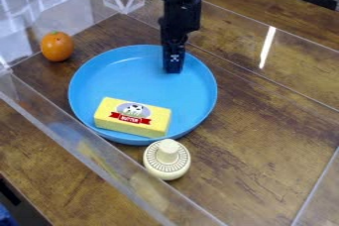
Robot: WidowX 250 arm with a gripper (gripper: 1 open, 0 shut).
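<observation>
A blue plate (pixel 146 89) lies on the wooden table, holding a yellow butter box (pixel 133 118) at its front left. My dark gripper (pixel 172 59) reaches down from the top to the plate's back edge. Its fingers are small and dark here; I see nothing held between them.
An orange (pixel 56 46) sits left of the plate. A cream round object with a knob (pixel 167 160) stands just in front of it. Clear strips like walls run along the left side. The table's right half is clear.
</observation>
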